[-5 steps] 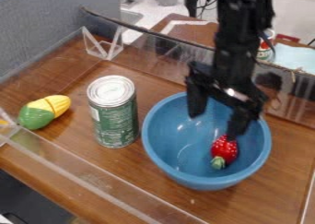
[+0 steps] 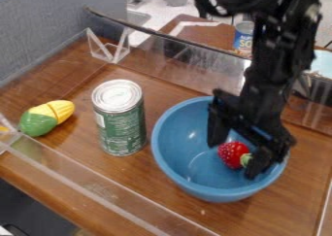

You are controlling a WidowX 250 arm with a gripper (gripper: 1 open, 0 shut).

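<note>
The black gripper (image 2: 243, 143) reaches down into the blue bowl (image 2: 191, 165), its fingers around the red strawberry (image 2: 234, 154) in the bowl's right part. The fingers partly hide the berry; whether they press on it is unclear.
A silver-and-green can (image 2: 120, 118) stands left of the bowl. A toy corn cob (image 2: 49, 118) lies at the far left on the wooden table (image 2: 91, 191). A clear barrier and a blue can (image 2: 244, 38) are behind, with a grey panel at upper left.
The gripper has moved down into the bowl and slightly rightward onto the strawberry, which now sits slightly higher in view and more covered by the fingers.
</note>
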